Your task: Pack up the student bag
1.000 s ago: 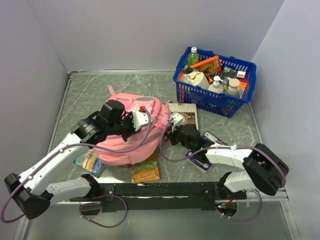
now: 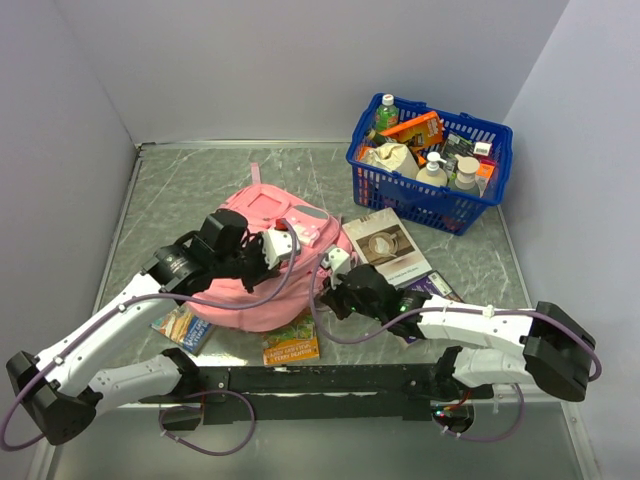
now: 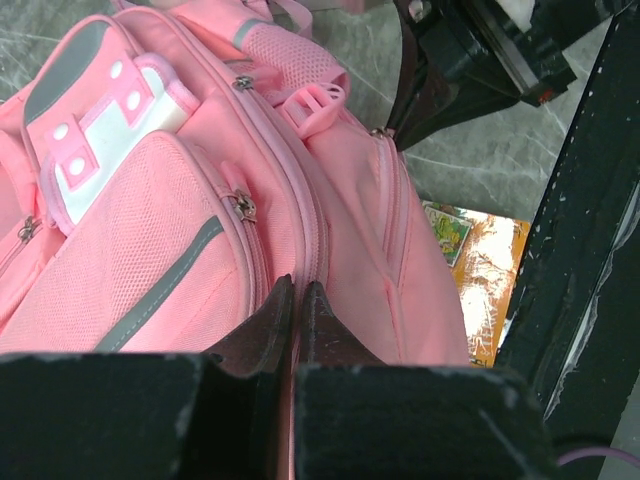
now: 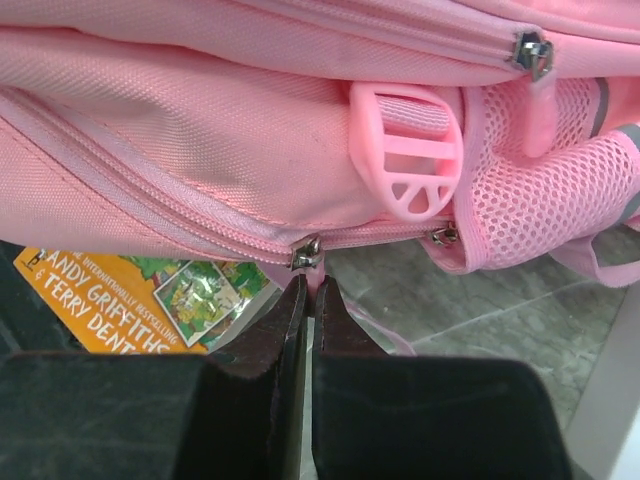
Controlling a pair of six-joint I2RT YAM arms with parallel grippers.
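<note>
The pink backpack lies on the table in the top view, left of centre. In the left wrist view, my left gripper is shut on a fold of the pink fabric beside a long zipper seam. My right gripper is shut at the bag's side zipper, with the small pink zipper pull between its fingertips. The metal slider sits close to one end of that zipper's visible run, near a pink buckle. The inside of the bag is hidden.
A blue basket full of bottles and boxes stands at the back right. Books lie around the bag: an orange one in front, a blue one at left, a brown-white one and a purple one at right.
My right gripper has moved left and toward the front edge along the bag's right side. The bag's top loop has shifted right. My left arm has barely moved.
</note>
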